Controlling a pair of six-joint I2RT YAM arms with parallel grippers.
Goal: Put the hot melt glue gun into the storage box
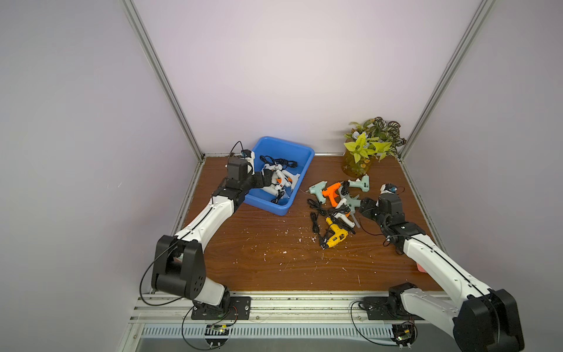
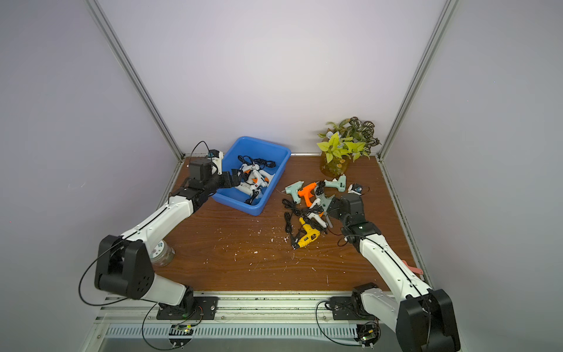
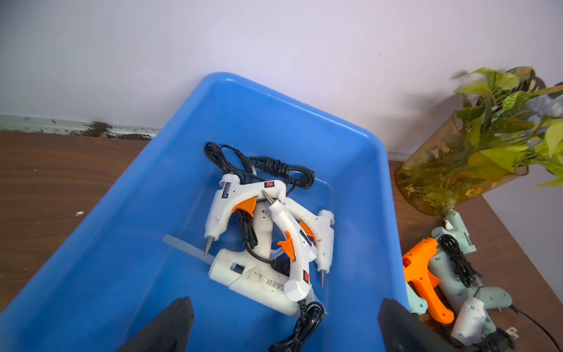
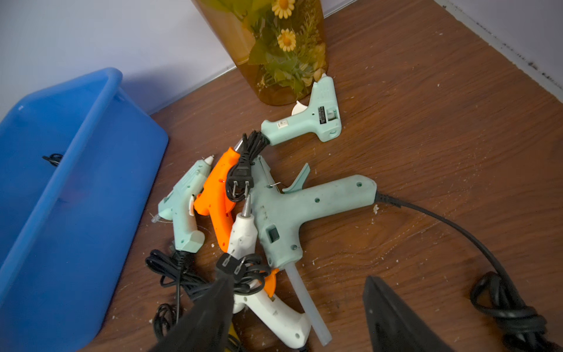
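Several white glue guns (image 3: 249, 275) with black cords lie inside the blue storage box (image 3: 384, 234) in the left wrist view. Over the box's near side, my left gripper is open and empty. On the table right of the box lies a cluster: a large pale green gun (image 4: 328, 199), an orange gun (image 4: 220, 211), a white gun (image 4: 275, 319), two small pale green guns, one by the box (image 4: 179, 205) and one by the vase (image 4: 299, 126), and a yellow one (image 1: 336, 235). My right gripper hangs over the cluster's near right side, fingers apart, nothing between them held.
A yellow vase of plants (image 1: 354, 164) stands behind the cluster, close to one green gun. Loose cords (image 4: 179, 272) tangle among the guns. A clear jar (image 2: 162, 253) sits at the left. Bare table lies at the front, with small white scraps.
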